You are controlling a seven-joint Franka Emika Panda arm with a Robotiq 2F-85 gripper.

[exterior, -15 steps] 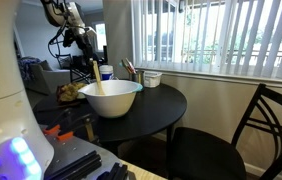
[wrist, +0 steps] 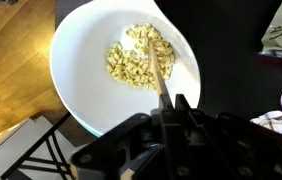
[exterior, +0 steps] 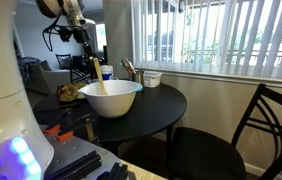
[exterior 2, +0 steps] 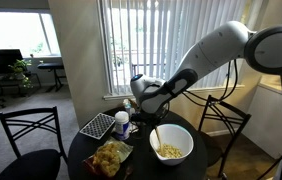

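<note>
A white bowl (exterior: 116, 104) stands on the dark round table, with pale pasta-like pieces (wrist: 136, 68) gathered on part of its floor. Above it, my gripper is shut on a wooden stick-shaped utensil (wrist: 158, 70), probably a spoon. In exterior view 1 the utensil (exterior: 99, 73) slants down into the bowl, its lower end hidden by the near wall. Its tip meets the pieces in the wrist view. From exterior view 2, the utensil (exterior 2: 158, 136) also reaches inside the bowl (exterior 2: 189, 138).
Beside the bowl lies a yellowish bag (exterior 2: 109, 158). A white container (exterior 2: 122, 118) and a rack (exterior 2: 97, 125) stand farther along the table. Chairs (exterior: 271, 125) surround it. The table's right part is clear in exterior view 1.
Over the last second the gripper and utensil rose slightly. The bowl has stayed in place.
</note>
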